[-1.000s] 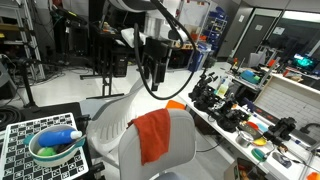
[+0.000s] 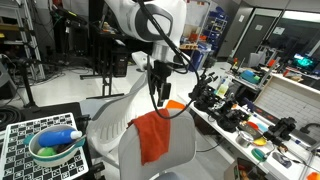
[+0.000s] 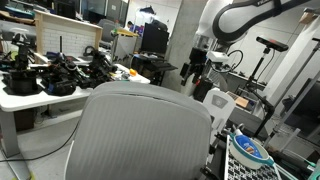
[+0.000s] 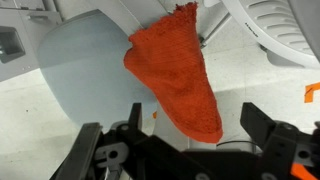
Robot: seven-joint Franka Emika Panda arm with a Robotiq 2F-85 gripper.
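A red-orange cloth [image 2: 152, 135] is draped over the edge of a light grey chair [image 2: 178, 147]. From above, in the wrist view, the cloth [image 4: 178, 78] lies bunched along the rim with the grey seat surface [image 4: 88, 80] to its left. My gripper stands open, its two dark fingers on either side of the cloth's lower end and nothing between them. In exterior view 1 the gripper [image 2: 159, 90] hangs above the cloth, apart from it. The second exterior view shows the chair back [image 3: 140, 130] in front, and the cloth is hidden there.
A grey-green tub [image 2: 56, 145] with a blue item stands on a black-and-white checkered surface at the left. Beside the chair is a white slatted chair [image 2: 112, 122]. A bench behind carries many dark devices [image 2: 215, 95]. Cables loop around the arm.
Over the last second the arm has come slightly lower, and the gripper is a little closer to the cloth. The cloth and chair have stayed put.
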